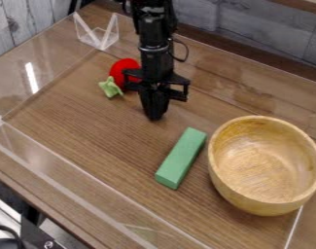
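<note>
My gripper [155, 103], black, hangs low over the middle of the wooden table, its fingertips dark and blurred, so its opening is unclear. Just left of it lies a red round object [122, 69], partly behind a small light green piece [111, 87]. A long green block [181, 159] lies in front and to the right.
A large tan bowl [261, 166] fills the right front of the table. Clear plastic shapes sit at the left and back left edges. The left front and back right are mostly bare.
</note>
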